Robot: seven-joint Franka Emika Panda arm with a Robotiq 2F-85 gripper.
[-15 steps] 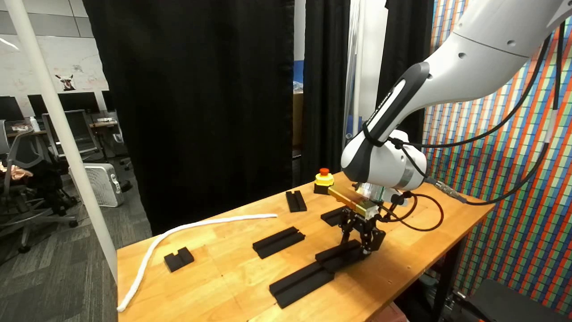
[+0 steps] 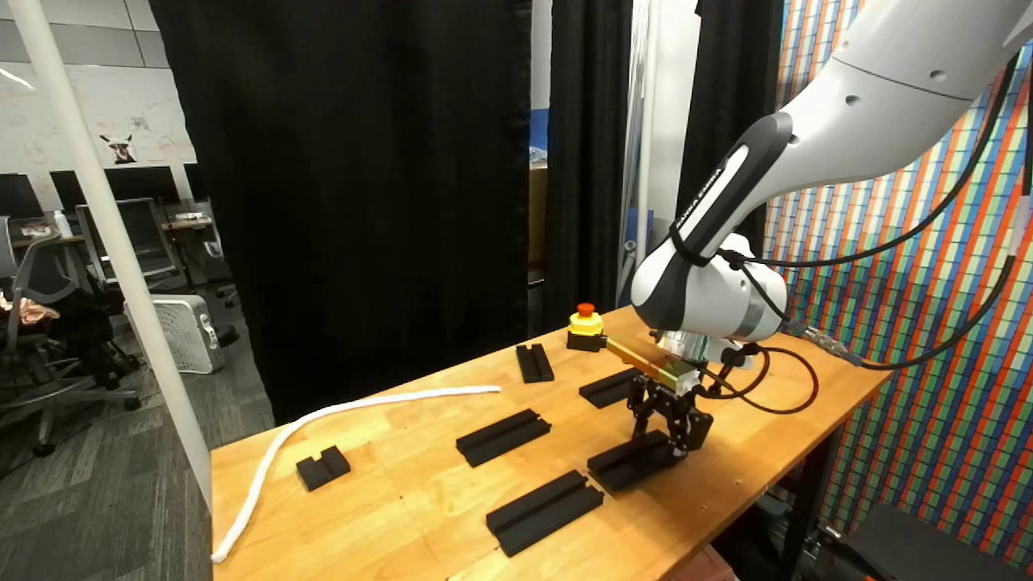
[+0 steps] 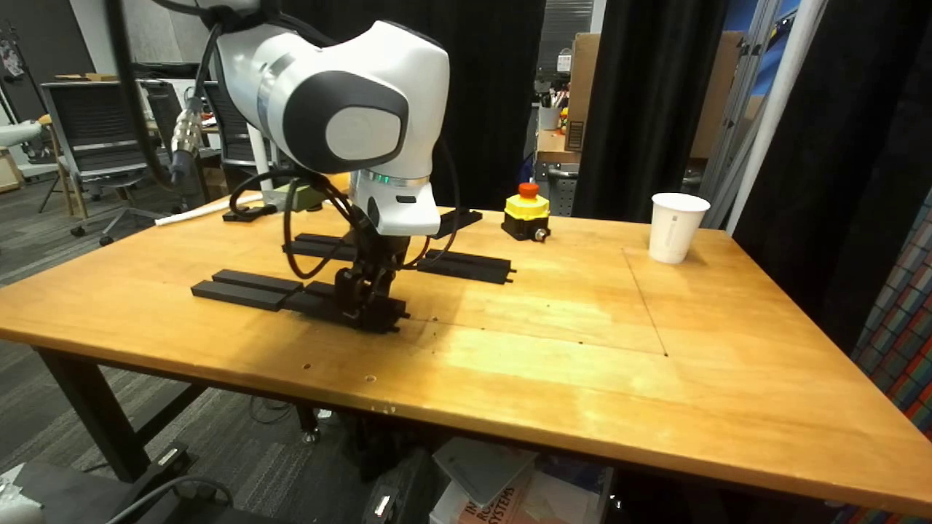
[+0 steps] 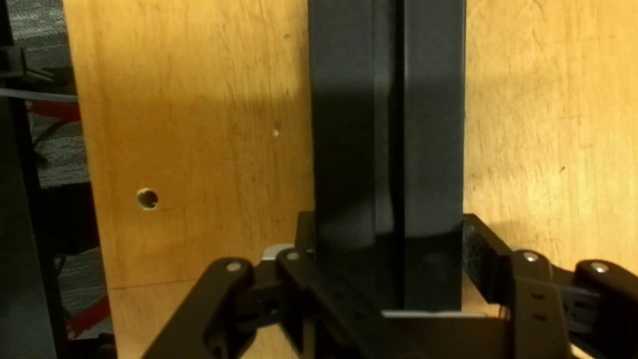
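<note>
My gripper point(image 2: 660, 436) is shut on a black grooved block point(image 2: 620, 469), low at the table. In the wrist view the block point(image 4: 344, 119) runs up out of frame, gripped across its width with one finger point(image 4: 475, 257) on its right side and the other on its left. The groove lies lengthwise between the fingers. Towards the camera in exterior view 1 lies a second long grooved block point(image 2: 544, 513), a narrow gap from the held one. In exterior view 2 the gripper point(image 3: 362, 301) hides part of the held block. Whether its underside touches the table, I cannot tell.
More grooved blocks lie apart: a long one point(image 2: 503, 437), a short one point(image 2: 322, 468), one at the back point(image 2: 534, 363), and one behind the gripper point(image 2: 608, 389). A white rope point(image 2: 319, 415), emergency button point(image 2: 586, 329) and paper cup point(image 3: 677, 228) also stand or lie here. Exterior view 2's right side is mostly clear.
My gripper and the held block have shifted right in exterior view 1. A gap now shows between that block and the long one it met or overlapped before.
</note>
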